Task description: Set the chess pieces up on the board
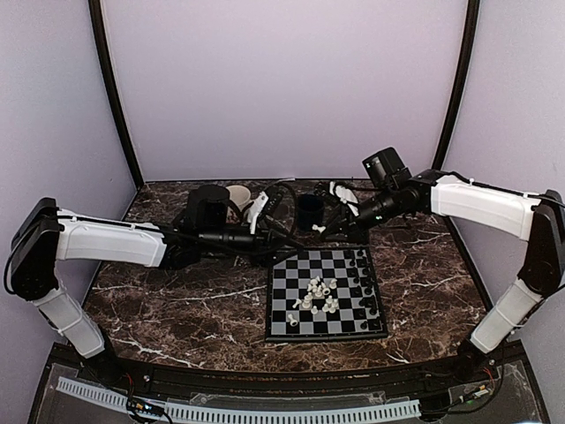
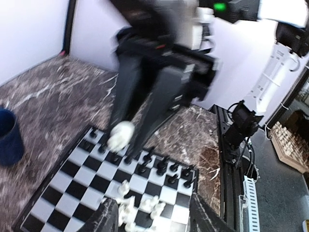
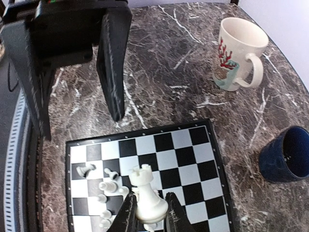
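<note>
The chessboard (image 1: 291, 276) lies on the marble table. Black pieces (image 1: 365, 291) stand in rows along its right side. Several white pieces (image 1: 314, 294) are loosely clustered on the middle and near part, some tipped over. Above the board's far edge, my right gripper (image 1: 328, 229) is shut on a white rook, which also shows as a pale blurred piece (image 2: 120, 136) in the left wrist view. My left gripper (image 1: 293, 248) hovers to the left, near the far left corner of the board. Its fingers (image 2: 104, 216) are spread wide with nothing between them.
Behind the board stands a dark blue cup (image 1: 310, 210). A white mug with a coral picture (image 3: 236, 55) is farther left, partly behind the left arm in the top view. Both arms are close together over the far edge. Bare marble (image 1: 185, 309) lies left of the board.
</note>
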